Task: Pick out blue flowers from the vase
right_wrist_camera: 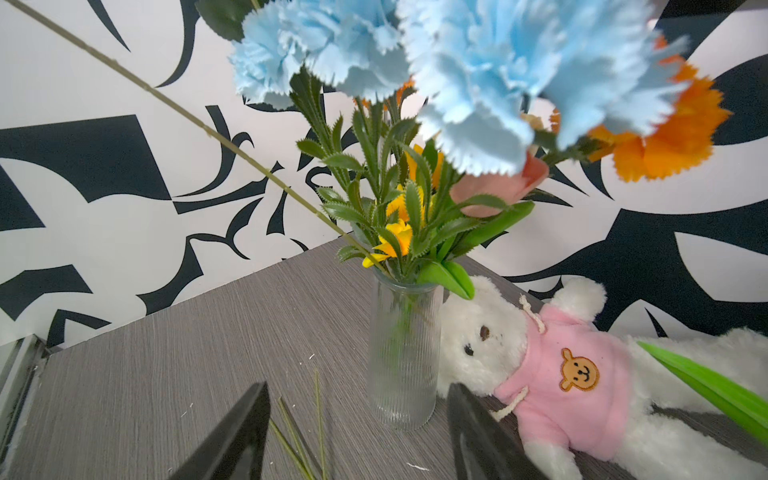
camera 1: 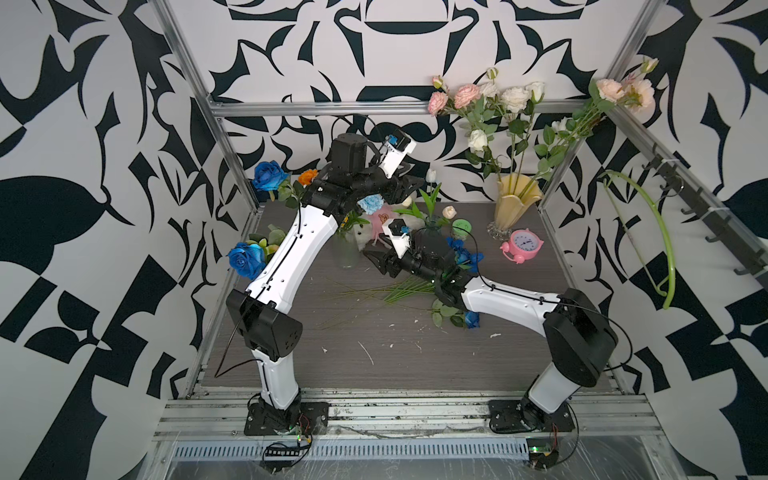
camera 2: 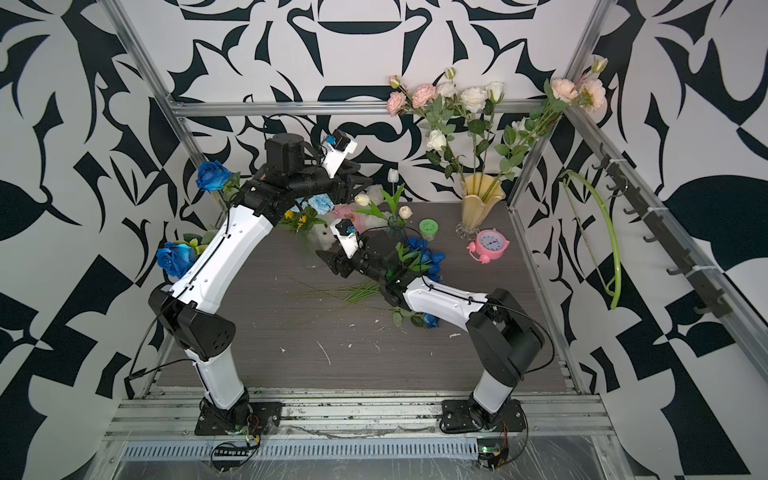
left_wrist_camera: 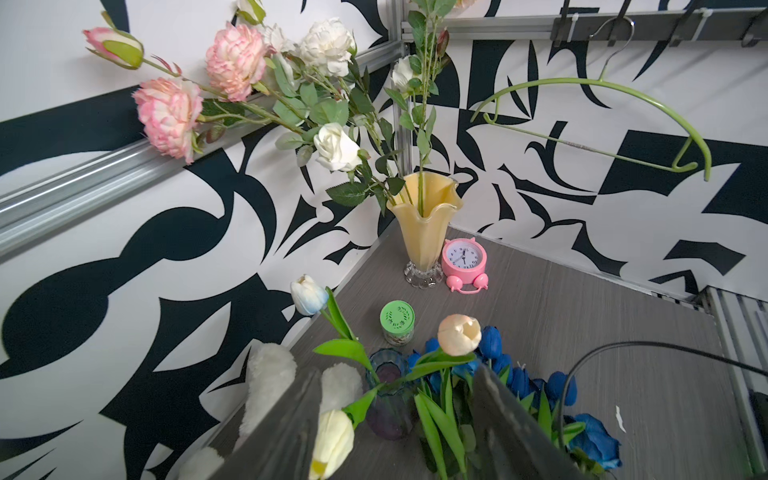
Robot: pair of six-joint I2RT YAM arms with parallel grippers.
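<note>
A ribbed glass vase holds light blue carnations, orange and yellow flowers and a pink tulip; big blue roses show at the left. My right gripper is open in front of the vase, nothing between its fingers. My left gripper is raised at the back, open, above a small purple vase with tulips, near blue tulips lying on the table.
A white teddy bear lies beside the vase. At the back right stand a yellow vase of roses, a pink clock and a green jar. The front table is mostly clear.
</note>
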